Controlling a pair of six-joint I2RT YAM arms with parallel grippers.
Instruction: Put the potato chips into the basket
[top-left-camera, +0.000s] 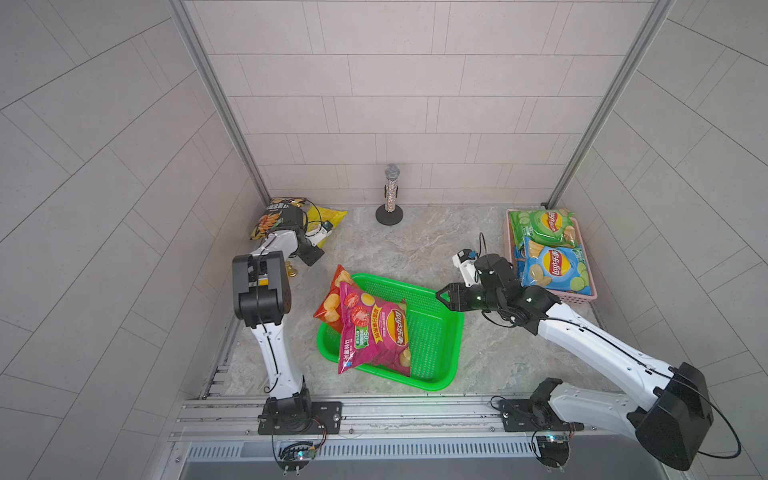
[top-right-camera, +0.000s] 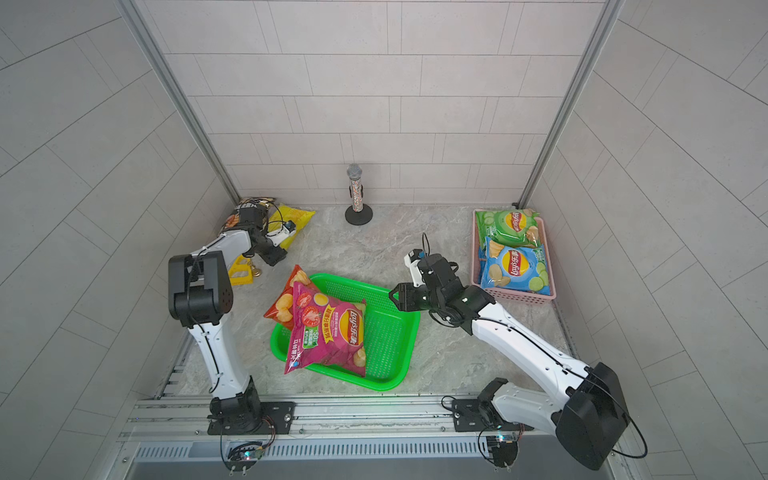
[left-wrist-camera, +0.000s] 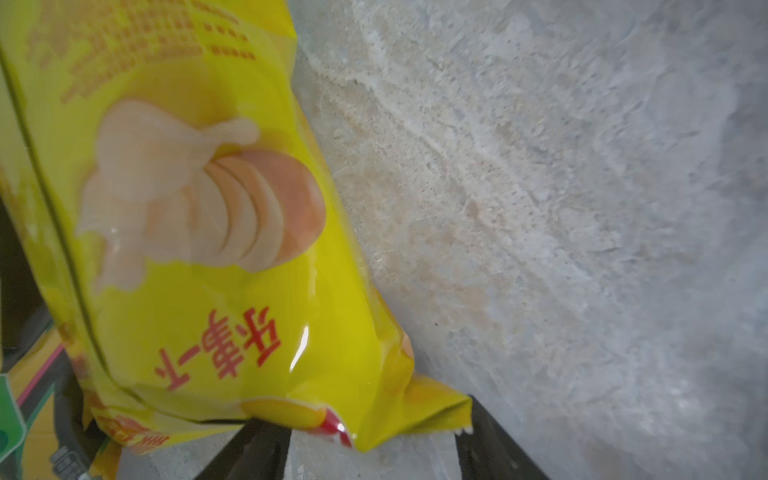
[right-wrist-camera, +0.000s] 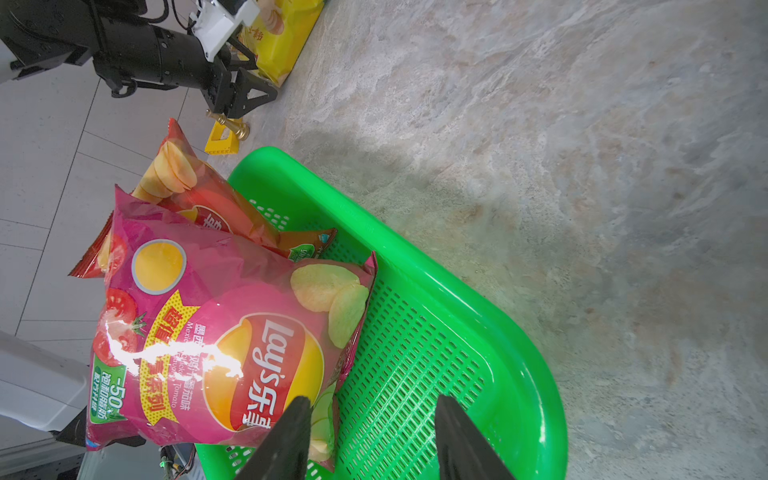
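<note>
In the far left corner lies a yellow chip bag (top-left-camera: 326, 216), with a black chip bag (top-left-camera: 274, 217) left of it. My left gripper is open at the near end of the yellow bag (left-wrist-camera: 240, 320). One crumpled corner shows between its fingers; whether they touch it I cannot tell. A magenta bag (top-left-camera: 372, 328) and a red bag (top-left-camera: 329, 308) lie in the left part of the green basket (top-left-camera: 457, 344), partly over its rim. My right gripper hangs open over the basket's right side, nothing between its fingers.
A pink basket (top-left-camera: 593, 293) on the right holds green (top-left-camera: 544, 226) and blue (top-left-camera: 557, 268) bags. A microphone-like stand (top-left-camera: 390, 209) is at the back. A small yellow object (top-right-camera: 240, 272) sits near the left arm. The floor between the baskets is bare.
</note>
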